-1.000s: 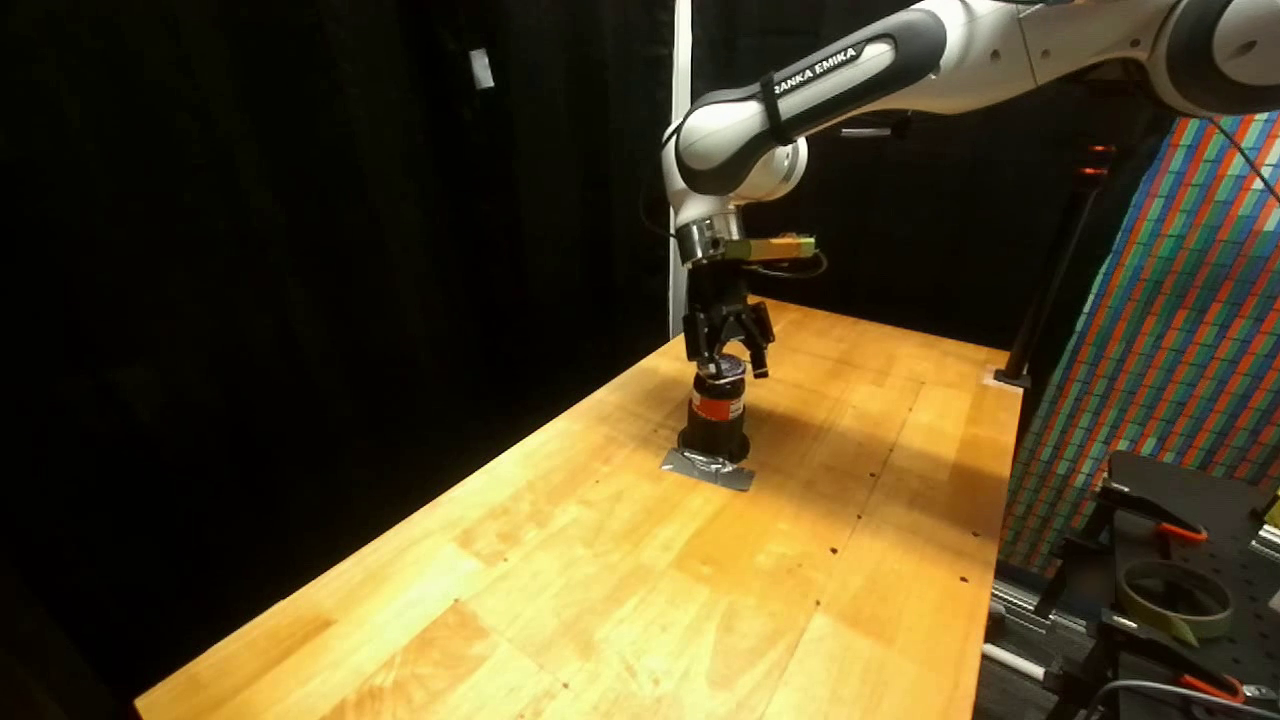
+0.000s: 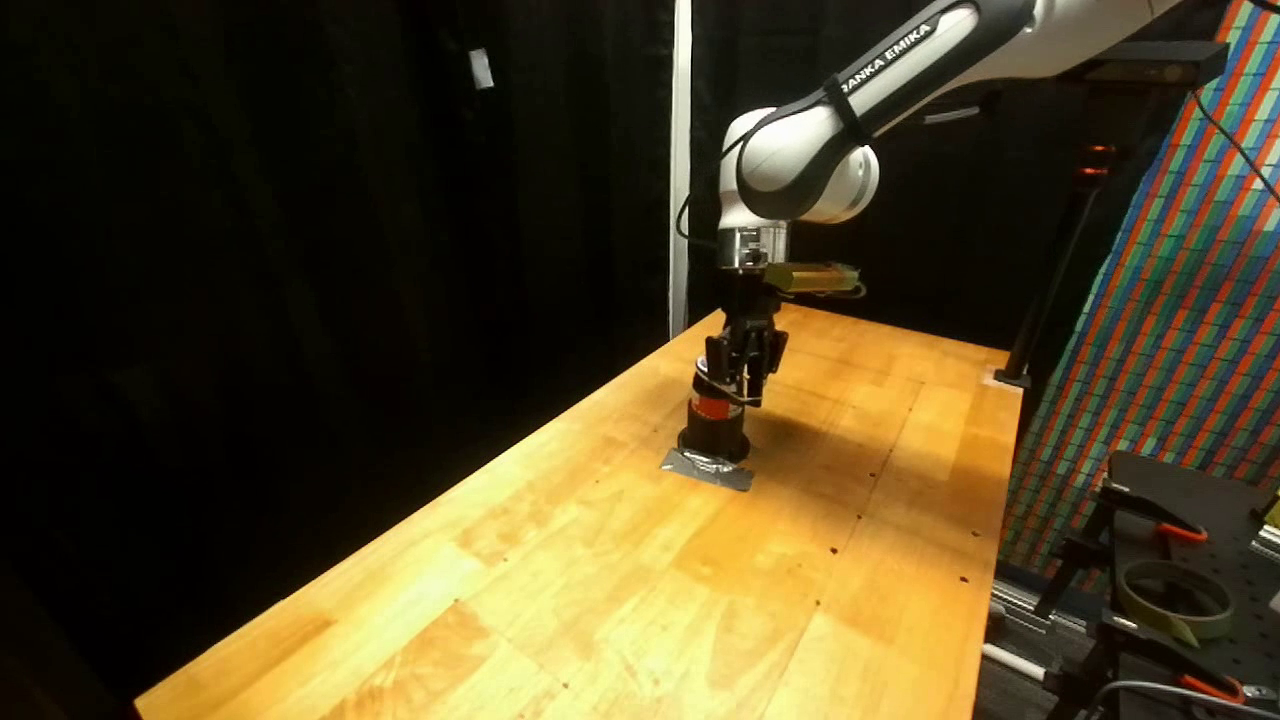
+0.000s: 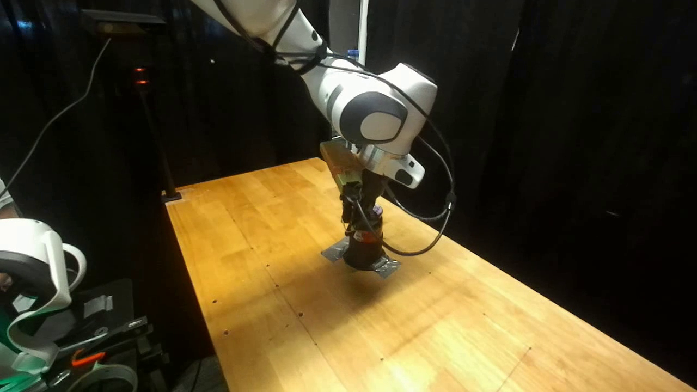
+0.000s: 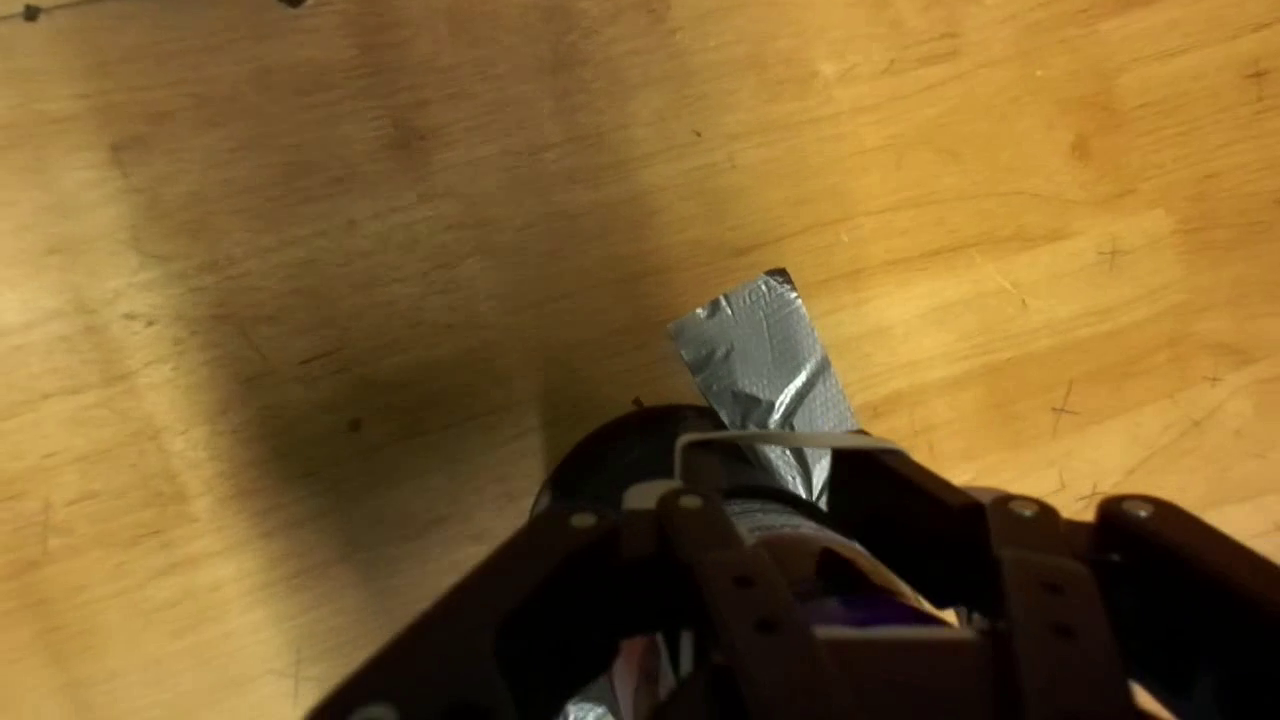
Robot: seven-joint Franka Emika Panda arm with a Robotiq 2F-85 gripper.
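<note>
A dark cylindrical container with a red label stands upright on the table, held at its base by silver tape. My gripper is low over its upper part, pointing down, and hides much of it. In the wrist view the fingers are still apart, but the gripper is partly closed. A thin pale band stretches across between them, above the container's dark base. In exterior view 1 this band slants across the container's upper part. Whether it rests on the container I cannot tell.
The wooden table is otherwise bare, with wide free room toward the front. A cart with clamps and a tape roll stands beside the table. A thin post rises at the table's far corner.
The gripper has come down and shifted slightly right in exterior view 1, from above the container to beside its upper part. The gripper has straightened to point down. The container has not moved.
</note>
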